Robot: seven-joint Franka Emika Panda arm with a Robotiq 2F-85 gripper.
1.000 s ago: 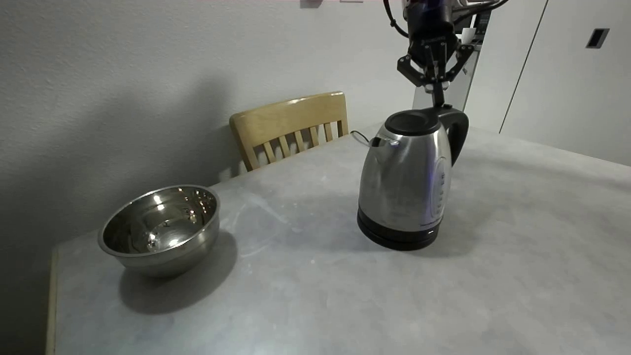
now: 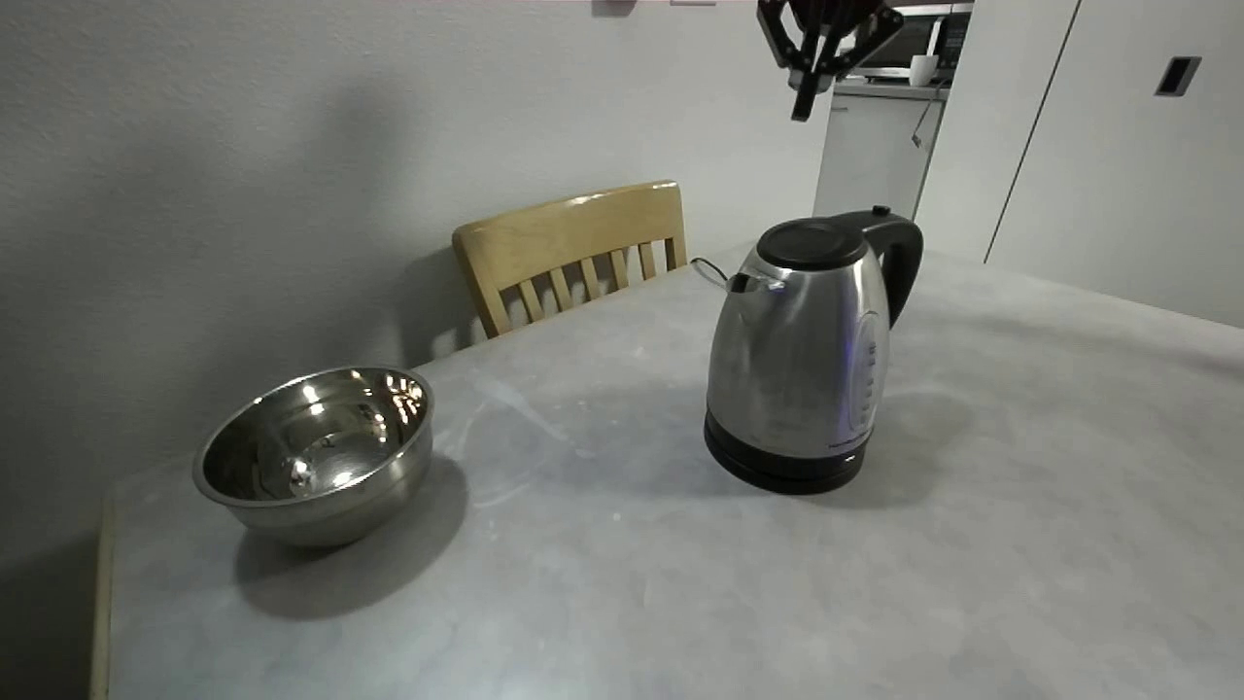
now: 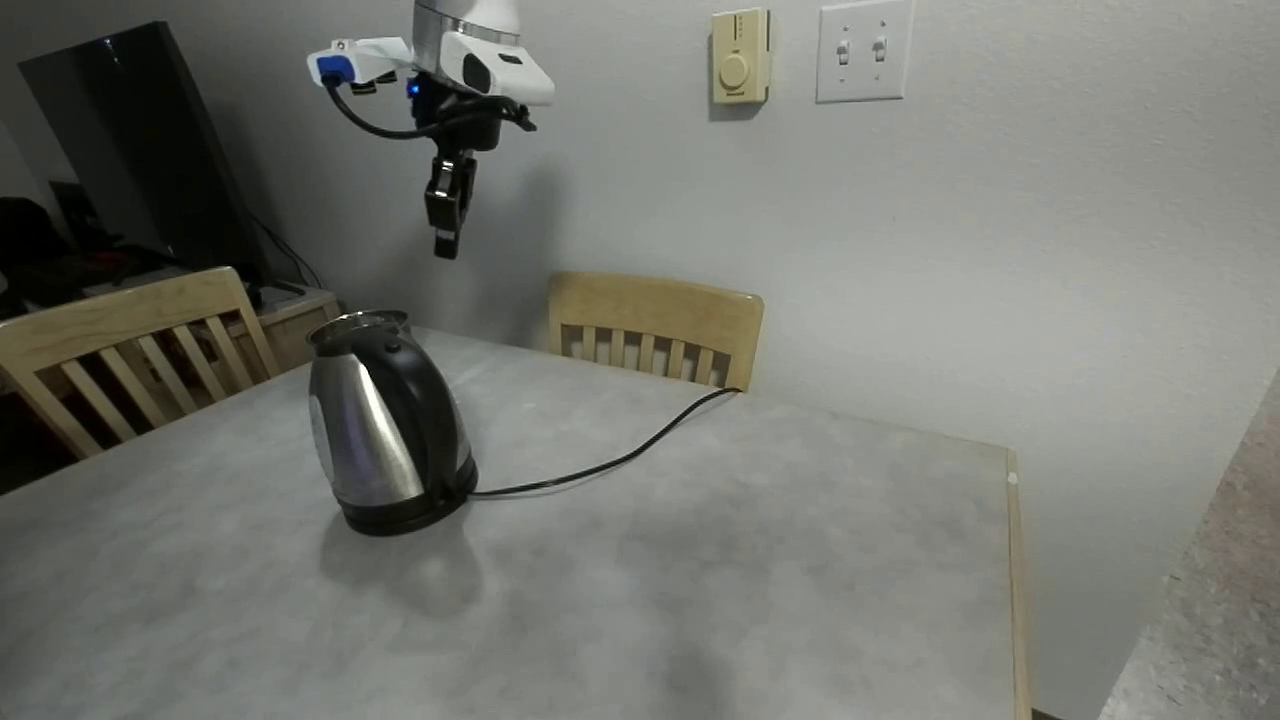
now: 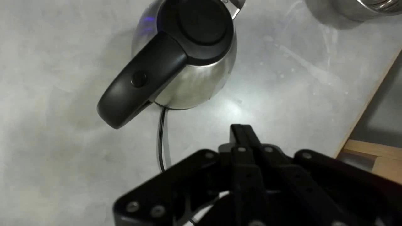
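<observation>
A steel electric kettle (image 2: 787, 362) with black lid, handle and base stands upright on the grey table, its lid closed. In the wrist view its black handle (image 4: 135, 84) points to the lower left, with a round button (image 4: 139, 78) on top. My gripper (image 2: 806, 103) hangs well above the kettle, apart from it, its fingers together and nothing showing between them. From the second exterior view the gripper (image 3: 446, 246) appears higher than the kettle (image 3: 384, 426) and on its wall side. Seen from the wrist, the fingertips (image 4: 237, 130) are over bare table beside the kettle.
A shiny steel bowl (image 2: 332, 478), empty, sits at the table's left end in exterior view 1. The kettle's black cord (image 3: 612, 462) runs to the table edge by a wooden chair (image 3: 654, 314). Much of the table (image 3: 768, 576) is clear.
My gripper has risen from close above the kettle's handle and shifted slightly left in exterior view 1. The kettle and bowl look unmoved.
</observation>
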